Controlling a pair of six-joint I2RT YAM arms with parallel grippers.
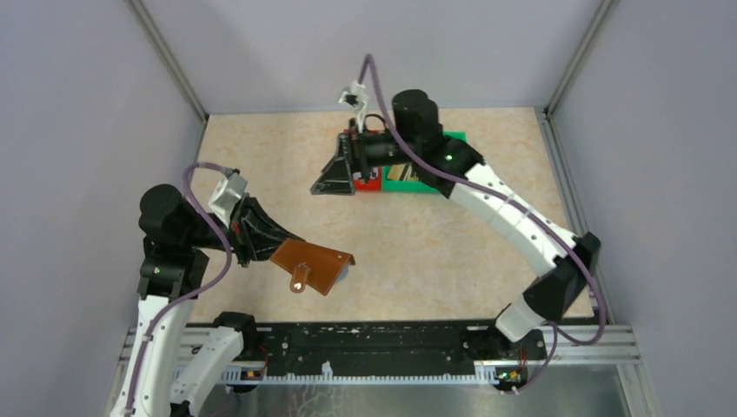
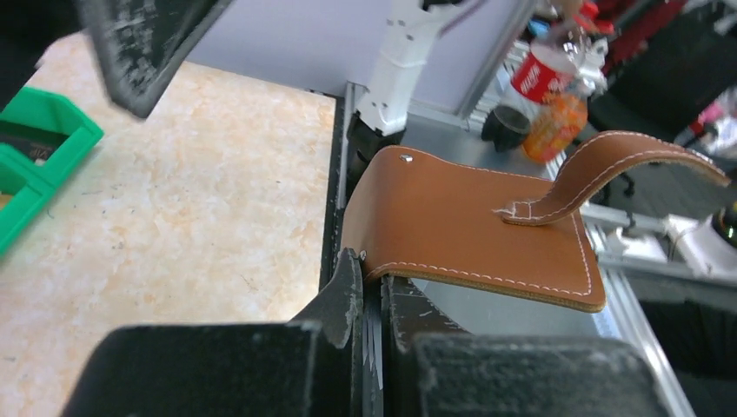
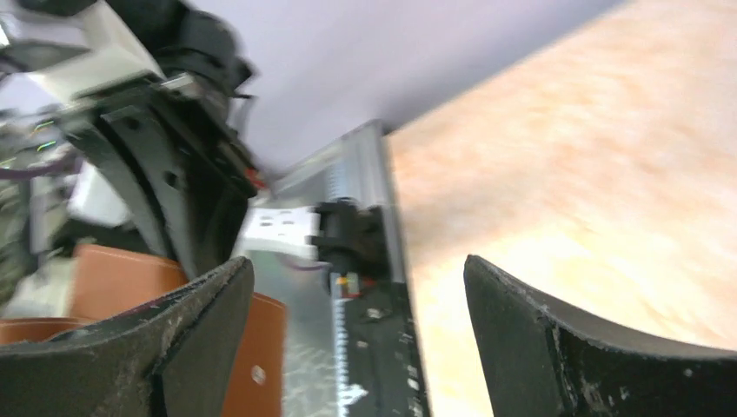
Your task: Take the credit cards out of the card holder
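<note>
A brown leather card holder with white stitching hangs above the front of the table. My left gripper is shut on one edge of it, and its strap sticks out loose in the left wrist view. Past its right edge in the top view shows a small greyish-blue patch; I cannot tell whether that is a card. My right gripper is open with nothing between its fingers, well behind and above the holder. In the right wrist view part of the holder appears behind the left fingertip, blurred.
A green divided tray and a red one stand at the back, partly hidden under the right arm. Bare tabletop lies open in the middle and at the right. The black front edge bounds the table.
</note>
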